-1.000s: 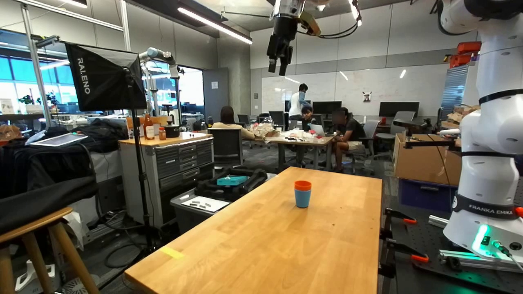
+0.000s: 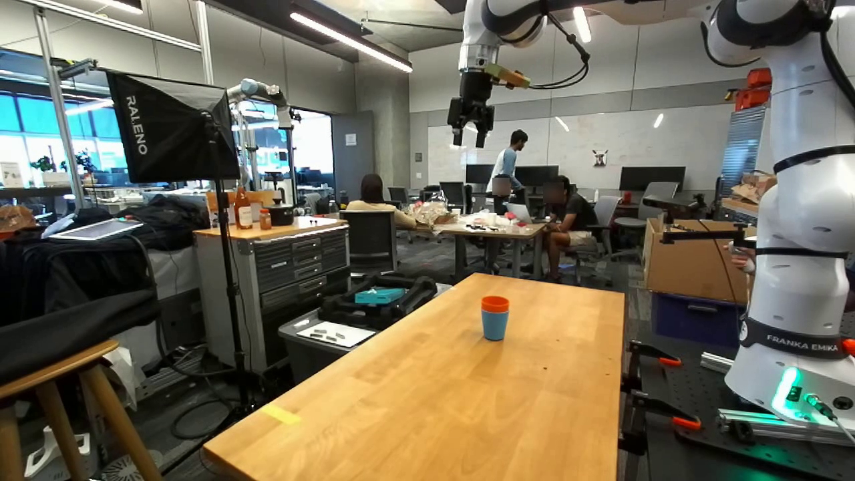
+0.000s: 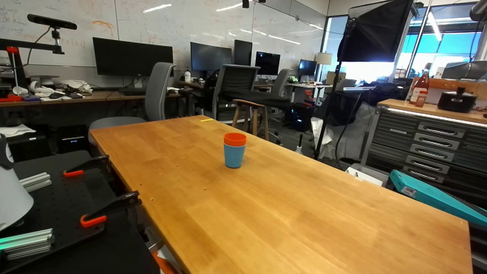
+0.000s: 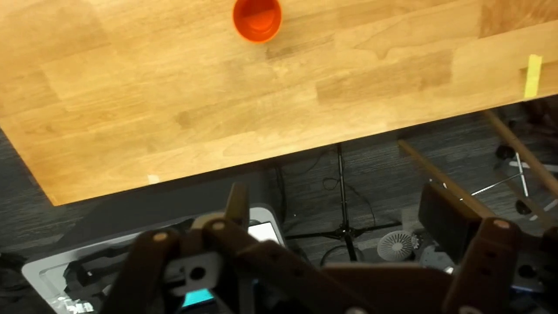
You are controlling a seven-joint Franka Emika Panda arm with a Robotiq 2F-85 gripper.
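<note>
On the wooden table (image 2: 449,385) stands a blue cup (image 2: 494,325) with an orange cup (image 2: 495,304) nested in its top, only the upper band of the orange one showing. In exterior view 2 the same upright stack shows the blue cup (image 3: 234,156) below and the orange cup (image 3: 235,139) above. My gripper (image 2: 470,139) hangs high above the table, well clear of the stack, its fingers apart and nothing between them. From the wrist view I look down into the orange cup (image 4: 257,21) at the top edge; the blue cup is hidden beneath it.
The tabletop around the stack is bare apart from a strip of yellow tape (image 2: 281,413). Black clamps (image 3: 112,206) grip the table edge on the robot's side. A grey bin (image 2: 320,353) stands below the opposite edge. People sit and stand in the background.
My gripper has come lower and a little to the right, and now hangs more vertically. The cups have not moved. In the background, the standing person has shifted.
</note>
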